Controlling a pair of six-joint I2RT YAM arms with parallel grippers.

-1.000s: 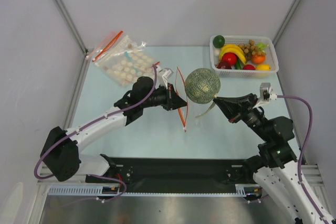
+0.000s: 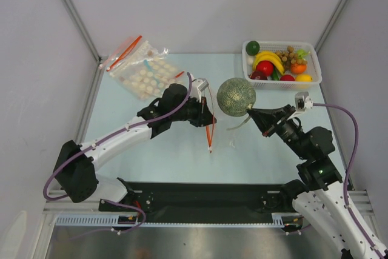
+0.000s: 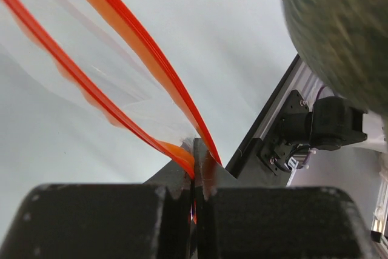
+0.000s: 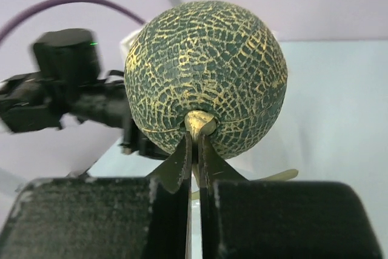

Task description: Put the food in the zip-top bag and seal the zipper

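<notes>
A clear zip bag with orange zipper strips (image 3: 103, 92) hangs upright at the table's centre, its mouth parted. My left gripper (image 2: 210, 119) is shut on the zipper edge, where only one strip runs between its fingers. A round green-and-gold netted melon (image 2: 235, 95) (image 4: 206, 74) is held by its pale stem in my right gripper (image 2: 251, 112), which is shut on it. The melon is raised just right of the bag's opening and looms at the upper right of the left wrist view.
A white basket (image 2: 248, 77) of fruit and vegetables stands at the back right. Zip bags (image 2: 145, 74) holding pale round items lie at the back left. The table's front middle is clear, with a dark rail (image 2: 206, 191) along its front edge.
The left gripper has shifted slightly toward the back and right since a second ago.
</notes>
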